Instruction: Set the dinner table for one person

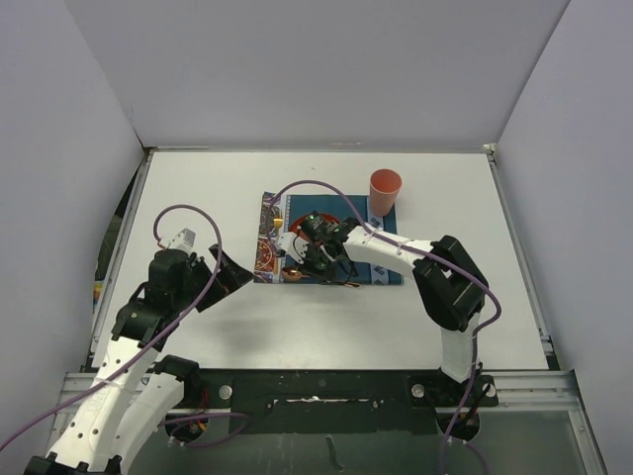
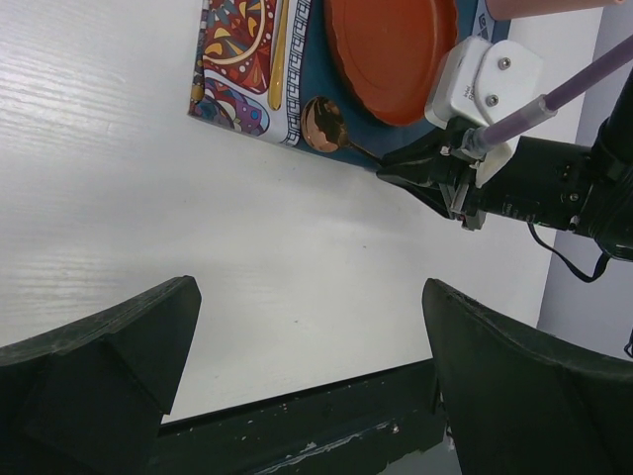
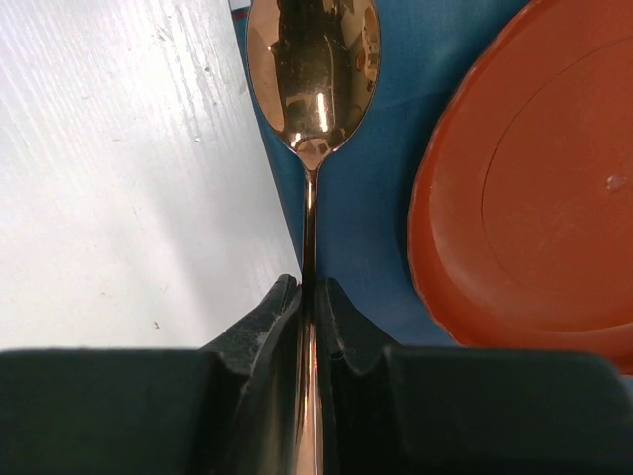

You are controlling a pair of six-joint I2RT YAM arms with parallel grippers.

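My right gripper is shut on the handle of a copper-coloured spoon [image 3: 310,124], its bowl pointing away from the fingers. The spoon lies along the near edge of the blue placemat [image 1: 381,275]; whether it touches the cloth I cannot tell. Beside it rests an orange-red plate [image 2: 391,49], partly hidden by the right arm in the top view. A patterned napkin [image 2: 237,49] covers the mat's left end, with a gold utensil [image 2: 280,54] along it. Left of the mat, my left gripper hangs open and empty over bare table.
An orange cup [image 1: 386,191] stands at the mat's back right corner. Bare white table [image 1: 445,188] surrounds the mat on the right, with free room in front too. Purple hoses arch over both arms.
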